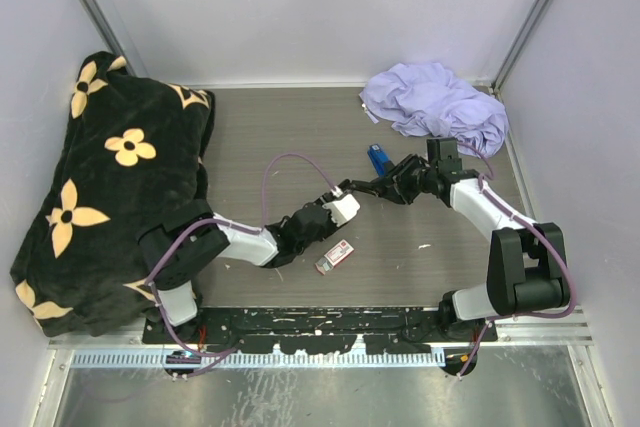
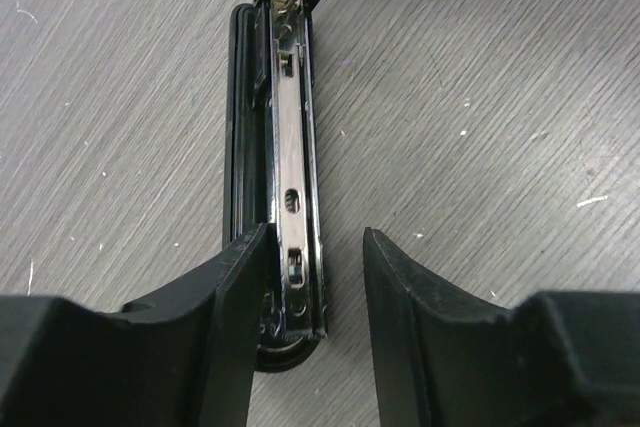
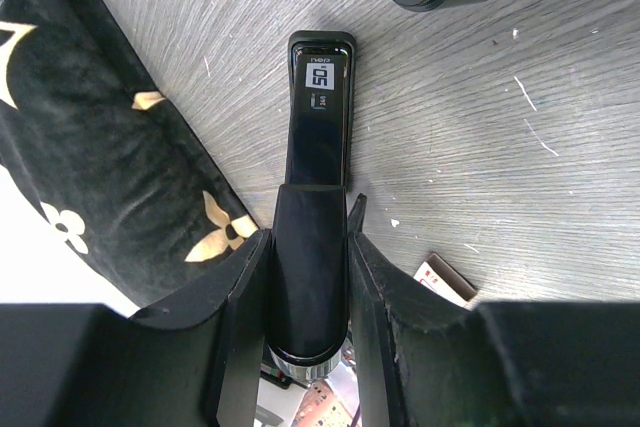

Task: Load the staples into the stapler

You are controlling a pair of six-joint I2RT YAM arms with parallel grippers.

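Observation:
The black stapler, seen in the left wrist view, lies opened out, its metal channel (image 2: 291, 157) exposed. My left gripper is part open around the channel's near end, one finger against its left side, the other apart to the right. In the right wrist view my right gripper is shut on the near end of the stapler's labelled upper arm (image 3: 309, 222). From above, both grippers (image 1: 340, 197) (image 1: 372, 187) meet near the middle. The staple box (image 1: 335, 256) lies in front of them.
A blue object (image 1: 379, 157) lies behind my right gripper, a lavender cloth (image 1: 430, 97) at the back right. A dark flowered cushion (image 1: 110, 197) fills the left side. The middle-back of the table (image 1: 270, 122) is clear.

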